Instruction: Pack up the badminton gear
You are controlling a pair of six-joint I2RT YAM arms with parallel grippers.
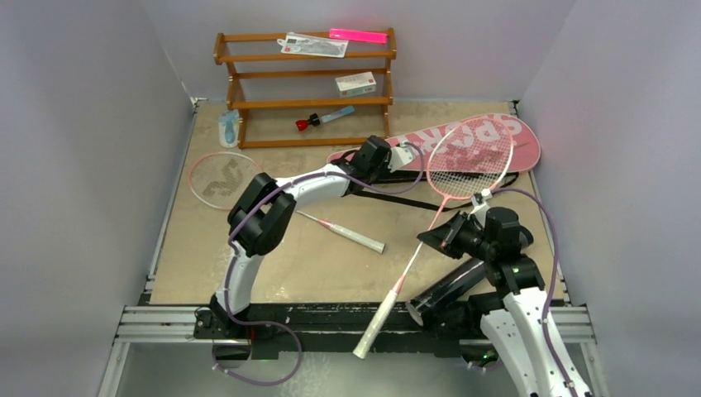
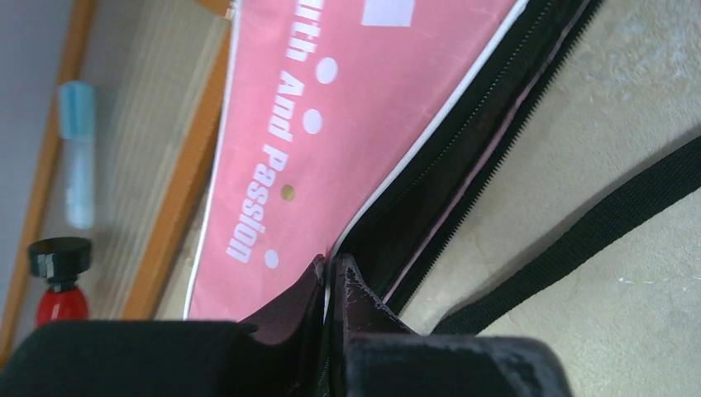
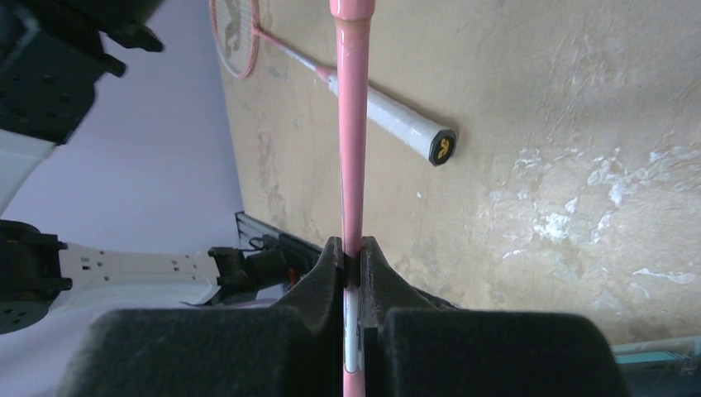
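The pink racket bag (image 1: 522,142) lies at the back right. In the left wrist view its white-piped front edge runs between the fingertips of my left gripper, which is shut on it. Beside that edge a dark gap shows along the parted zipper (image 2: 475,178). My right gripper is shut on the shaft of a pink racket (image 1: 444,211); its strung head hangs over the bag and its pale handle points toward the front edge. Another racket (image 1: 355,237) rests on the floor, its head at the left and part of it hidden under the left arm.
A black tube (image 1: 446,289) lies at the front right below the right arm. The wooden rack (image 1: 310,103) stands at the back, close to the bag's left end. A black strap (image 1: 397,198) crosses the floor before the bag. Front middle floor is clear.
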